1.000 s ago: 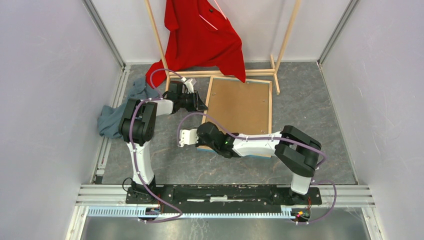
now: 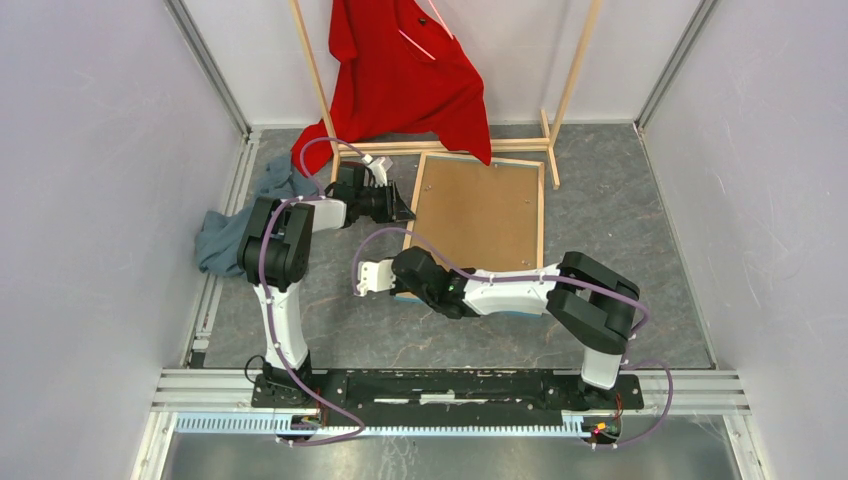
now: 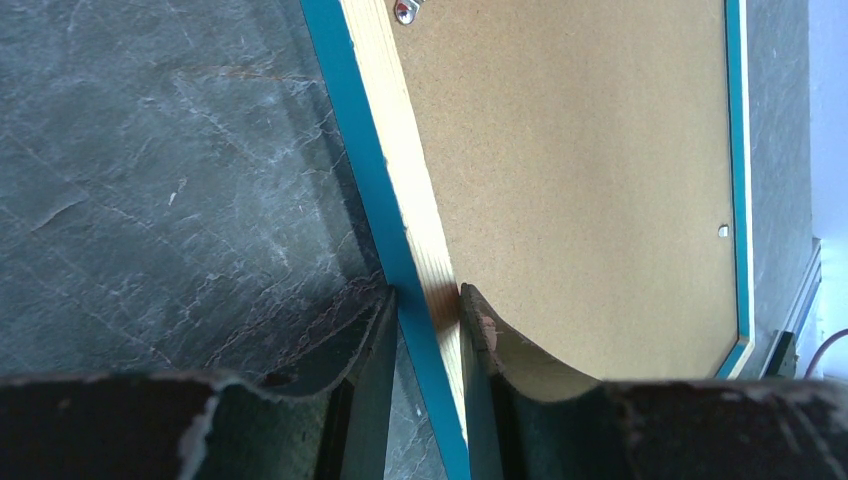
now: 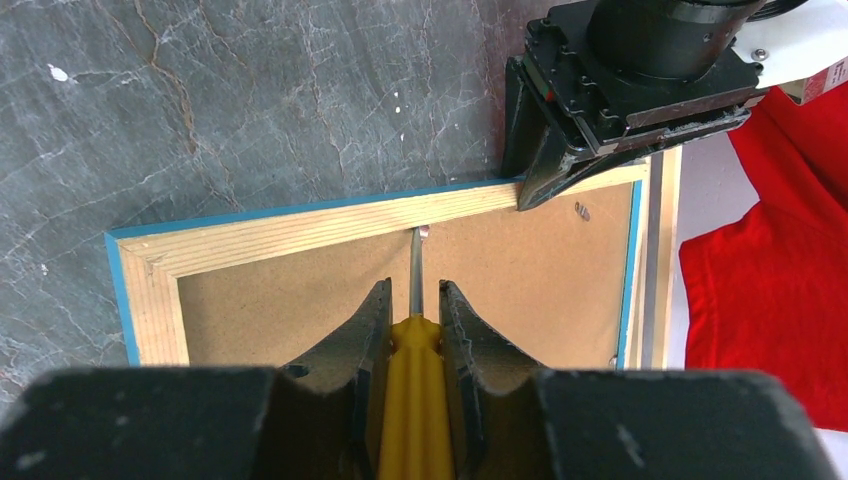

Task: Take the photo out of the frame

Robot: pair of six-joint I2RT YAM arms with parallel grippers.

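Note:
The photo frame [image 2: 480, 210] lies back-up on the table, brown backing board [image 3: 580, 170] within pale wood rails edged in blue. My left gripper has its fingertips either side of one rail [image 3: 395, 130]; whether they grip it is unclear. My right gripper is shut on a yellow-handled screwdriver [image 4: 415, 400], whose shaft points at a small metal tab [image 4: 424, 233] by that rail's inner edge. More tabs [image 4: 583, 211] sit along the board's edges. The photo itself is hidden.
A wooden rack [image 2: 575, 60] with a red garment [image 2: 400, 80] stands behind the frame, overhanging its back edge. A blue-grey cloth [image 2: 220, 240] lies at the left beside the left arm. The table [image 2: 610, 200] is clear at the right.
The right arm and gripper have shifted very slightly toward the front of the table since a second ago. The left arm looks unchanged.

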